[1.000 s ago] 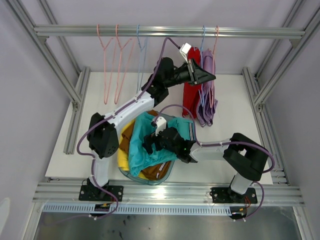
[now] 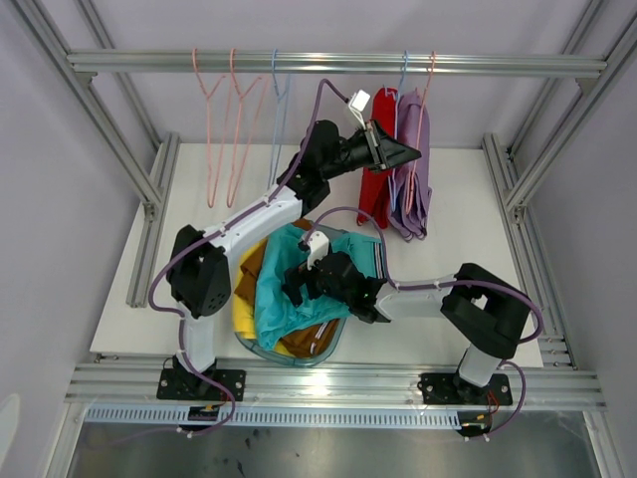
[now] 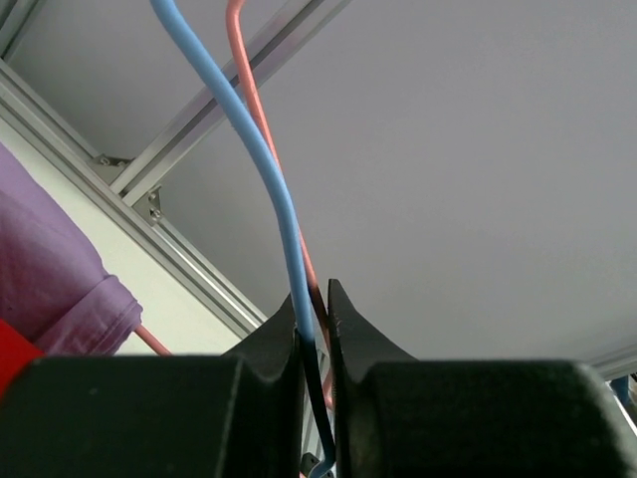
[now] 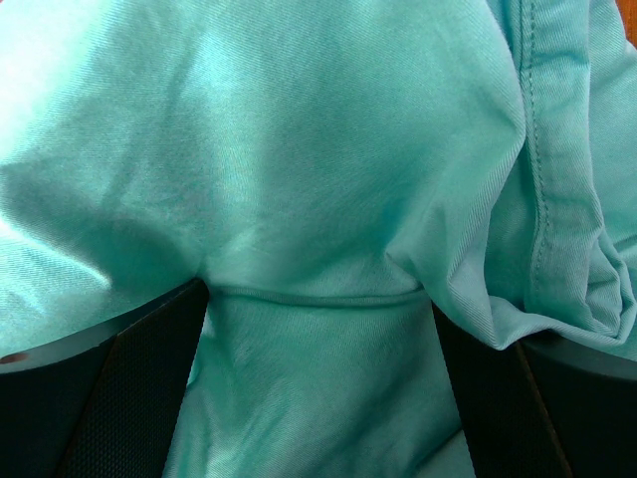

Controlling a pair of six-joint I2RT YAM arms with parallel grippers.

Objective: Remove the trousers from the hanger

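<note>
Red trousers (image 2: 376, 189) and purple trousers (image 2: 419, 189) hang from hangers on the rail at the upper right. My left gripper (image 2: 396, 151) is up beside them; in the left wrist view a blue hanger (image 3: 281, 199) and a pink hanger (image 3: 254, 95) pass between its close-set fingertips, and I cannot tell whether they are gripped. My right gripper (image 2: 297, 281) is open, down in the teal cloth (image 4: 328, 149) lying in the basket, with fabric between and over its fingers.
Empty pink and blue hangers (image 2: 209, 139) hang on the left part of the rail (image 2: 498, 66). The basket (image 2: 304, 360) holds yellow, brown and teal garments. The white board (image 2: 478, 229) is bare at either side.
My left gripper has shifted slightly left from about a second ago, and the trousers and hangers on the right have swung a little. The right arm has moved slightly left.
</note>
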